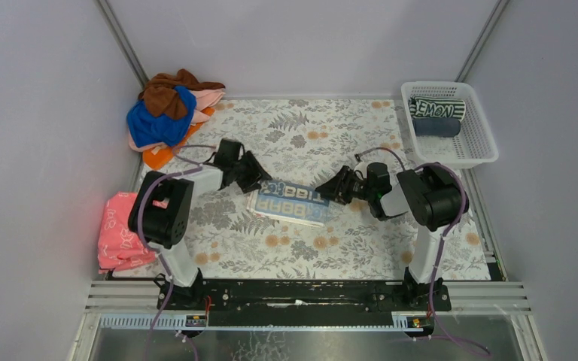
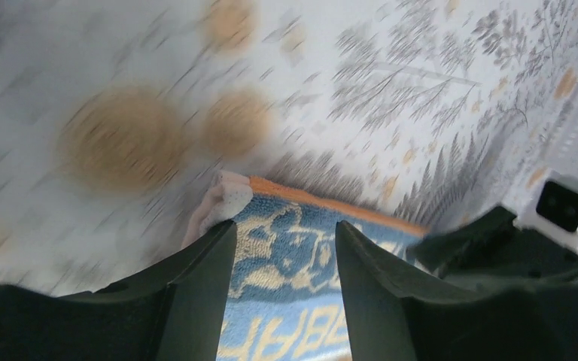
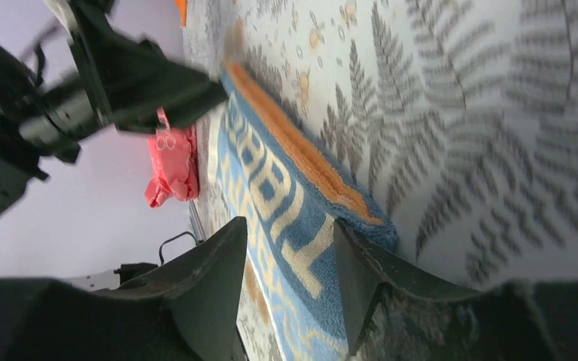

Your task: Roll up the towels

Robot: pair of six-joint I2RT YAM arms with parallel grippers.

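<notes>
A folded blue towel with pale lettering [image 1: 290, 209] lies on the patterned cloth, slightly slanted. At its far left corner my left gripper [image 1: 266, 180] stands with a gap between its fingers. In the left wrist view the towel's blue edge [image 2: 290, 218] with an orange-brown hem shows in and beyond that gap. My right gripper [image 1: 322, 195] is open at the far right corner. Its fingers [image 3: 214, 274] stand apart in the right wrist view, with the towel's end [image 3: 312, 263] passing between and beneath them. Whether the pads touch the fabric, I cannot tell.
Crumpled brown, blue, pink and orange towels [image 1: 162, 116] are heaped at the back left. A coral towel [image 1: 124, 237] lies beside the left arm. The white basket [image 1: 463, 154] at the back right holds two rolled towels. The cloth's middle back is free.
</notes>
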